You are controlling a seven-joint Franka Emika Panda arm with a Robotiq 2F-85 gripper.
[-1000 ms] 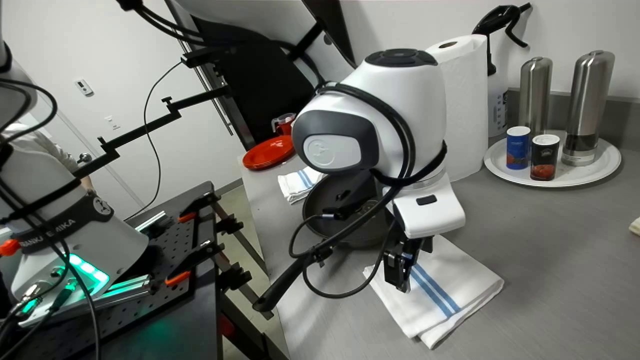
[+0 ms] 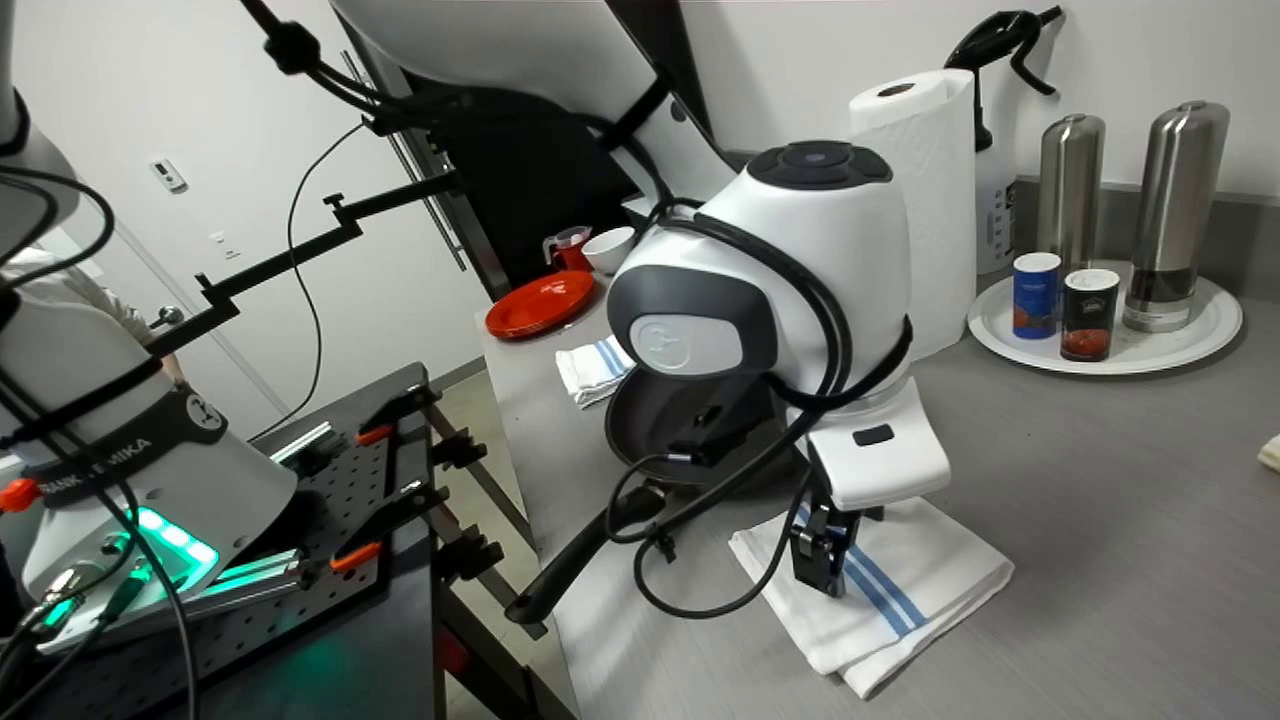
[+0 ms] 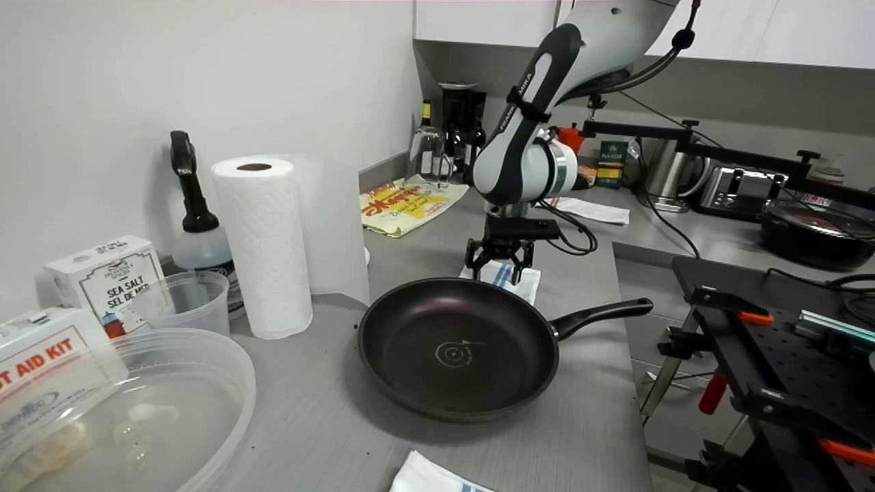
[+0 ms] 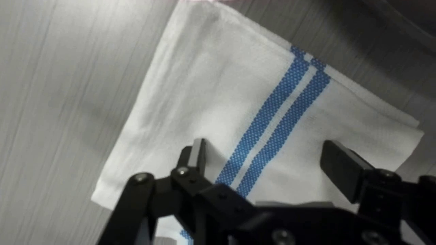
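A folded white towel (image 2: pixel 948 588) with two blue stripes lies on the grey counter. It fills much of the wrist view, where the towel (image 4: pixel 245 81) spreads beneath and between the fingers. My gripper stands open, its dark fingertips on either side of the blue stripes and nothing held. In exterior view 2 the gripper (image 3: pixel 495 272) is low over the towel (image 3: pixel 525 283), behind the pan. Whether the fingertips touch the cloth, I cannot tell. A black frying pan (image 3: pixel 459 352) is beside the towel, its handle (image 3: pixel 603 316) pointing toward the counter's edge.
A paper towel roll (image 3: pixel 262 246) stands by the wall. Another striped towel (image 2: pixel 594 370) lies past the pan, near red plates (image 2: pixel 540 305). Shakers and mills share a white plate (image 2: pixel 1104 354) at the back. The counter right of the towel in exterior view 1 is clear.
In exterior view 1 my gripper has moved a little right and lower, further over the towel. The towel's outer corner appears slightly shifted to the right. The pan has stayed put.
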